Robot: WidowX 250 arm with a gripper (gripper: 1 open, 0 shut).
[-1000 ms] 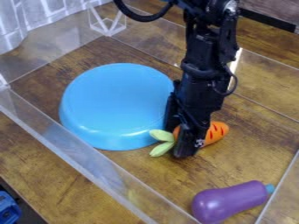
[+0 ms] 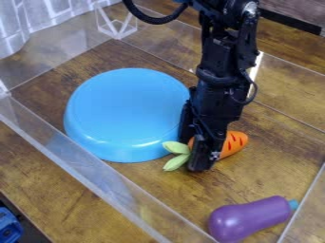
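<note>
A black robot gripper [image 2: 202, 150] is lowered onto a toy carrot [image 2: 233, 142] with an orange body and pale green leaves, right beside a light blue round bowl or lid [image 2: 121, 114]. Its fingertips are around the middle of the carrot, covering part of it; whether they are closed on it cannot be made out. A purple toy eggplant [image 2: 248, 217] lies at the lower right, apart from the gripper.
A clear wall [image 2: 89, 171] runs diagonally along the lower left, with a blue object [image 2: 7, 226] outside it at the corner. Bare wooden surface [image 2: 273, 114] lies to the right and below the carrot.
</note>
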